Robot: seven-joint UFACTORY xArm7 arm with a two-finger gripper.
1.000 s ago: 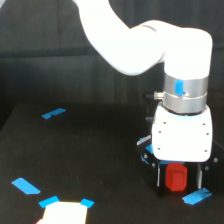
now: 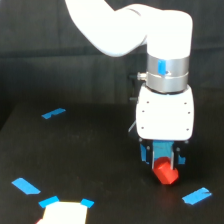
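A small red block [image 2: 166, 172] shows at the lower right, directly below the white hand of my arm. It appears turned, with an angled lower edge. My gripper [image 2: 164, 163] points down at it, its fingers at or beside the block's upper part. Dark fingers and blue patches blend together there, so whether the fingers are closed on the block cannot be made out. Whether the block touches the table is also unclear.
Blue tape strips lie on the black table at the back left [image 2: 54, 113], the left [image 2: 26, 186] and the right [image 2: 197, 196]. A pale object [image 2: 64, 213] is cut off by the bottom edge. The table's middle is clear.
My arm and gripper have shifted left. The red block appears farther left and slightly higher, and it now looks turned where before it showed a squarer face.
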